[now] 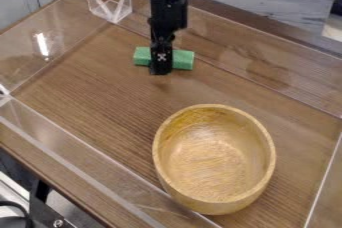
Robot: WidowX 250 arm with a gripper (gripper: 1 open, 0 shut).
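My dark gripper (163, 54) points down from the top centre, open, with its fingers at a green block (181, 60) lying on the wooden table. The fingers overlap the block's middle in this view; whether they touch it is hard to tell. A round tan bowl (214, 157) stands in the lower right part of the table.
The wooden table (94, 112) is mostly clear on the left and right. A clear plastic object (110, 4) is at the back left.
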